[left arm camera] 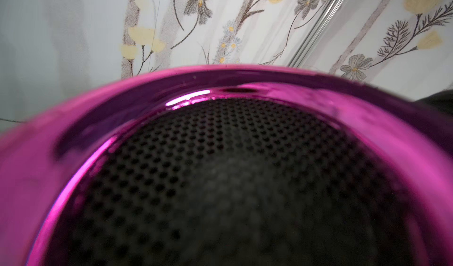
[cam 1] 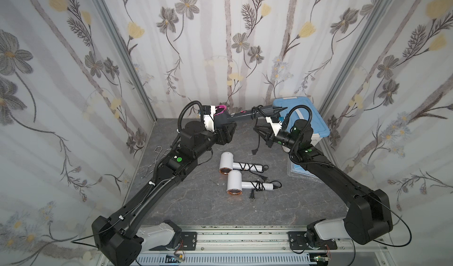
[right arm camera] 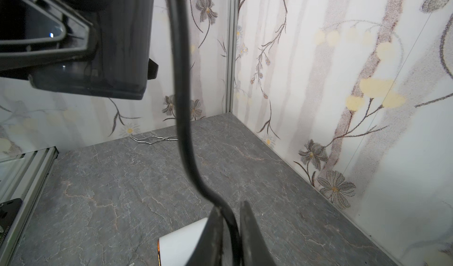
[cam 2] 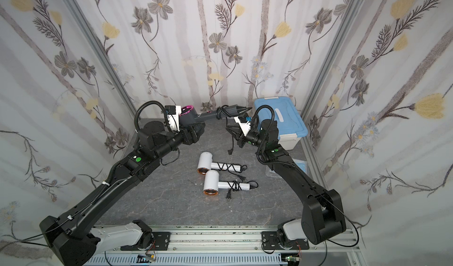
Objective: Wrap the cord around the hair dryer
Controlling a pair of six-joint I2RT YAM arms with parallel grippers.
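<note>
The dark grey hair dryer with a pink ring is raised above the table, its head in my left gripper; its pink rim fills the left wrist view, fingers hidden. Black cord loops round the handle and hangs down, ending in a plug. My right gripper is just below the handle's far end. In the right wrist view the cord runs down close in front of the camera; whether those fingers are closed on it is unclear.
Two white hair dryers with wrapped cords lie on the table. A blue-lidded box and a clear case are at right, metal tongs at left. Free table lies in front.
</note>
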